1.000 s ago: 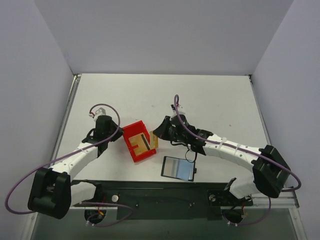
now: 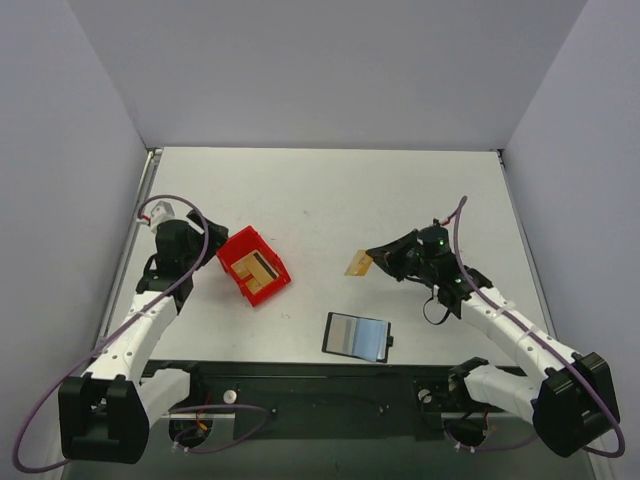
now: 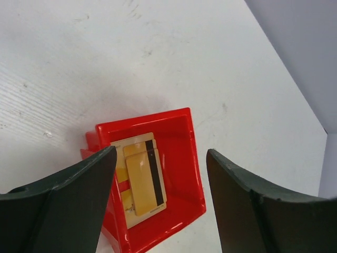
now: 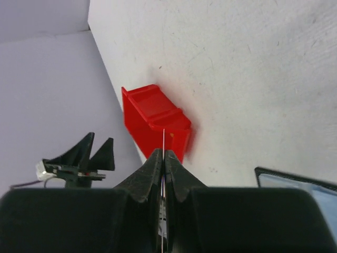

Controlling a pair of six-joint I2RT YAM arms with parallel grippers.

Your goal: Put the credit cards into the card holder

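Observation:
A yellow card (image 2: 359,263) sticks out from the tip of my right gripper (image 2: 369,253), which is shut on it above the middle of the table. In the right wrist view the card (image 4: 164,142) shows edge-on as a thin line between the fingers. More yellow cards with dark stripes (image 3: 142,176) lie inside the red box (image 2: 251,237) at the left. My left gripper stands open over that box, with nothing between its fingers. Flat near the table's front edge lies the card holder (image 2: 357,336), dark-rimmed with grey and light-blue areas.
Bare white table (image 2: 330,190) spreads across the back and between the box and the right arm. Grey walls (image 2: 70,150) stand at both sides. A purple cable runs along each arm.
My right gripper has moved right, away from the red box, carrying the card, which has turned. The left gripper and the red box have shifted left.

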